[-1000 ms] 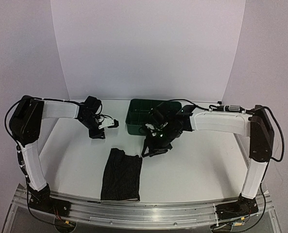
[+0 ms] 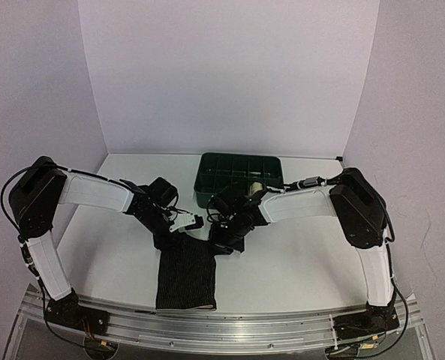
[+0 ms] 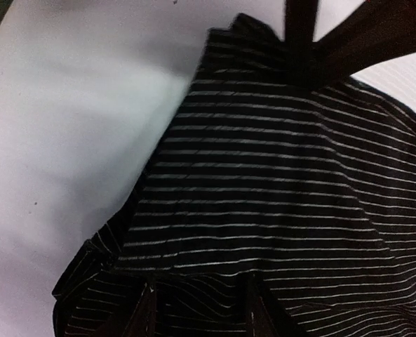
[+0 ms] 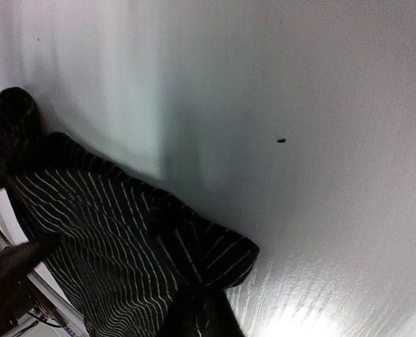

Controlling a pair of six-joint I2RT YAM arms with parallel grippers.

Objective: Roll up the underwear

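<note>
The dark, thin-striped underwear (image 2: 185, 277) lies folded lengthwise at the front middle of the table. My left gripper (image 2: 169, 241) is down at its far left corner; in the left wrist view its fingertips (image 3: 144, 309) are over the striped cloth (image 3: 264, 175) at the bottom edge. My right gripper (image 2: 220, 246) is at the far right corner; in the right wrist view its dark fingertips reach onto the cloth (image 4: 102, 232) at the bottom. The cloth and fingers are both black, so whether either gripper holds fabric is unclear.
A green divided bin (image 2: 237, 165) stands behind the grippers at the back middle. The table is clear to the left and right of the underwear, under the arms. A metal rail (image 2: 245, 322) runs along the front edge.
</note>
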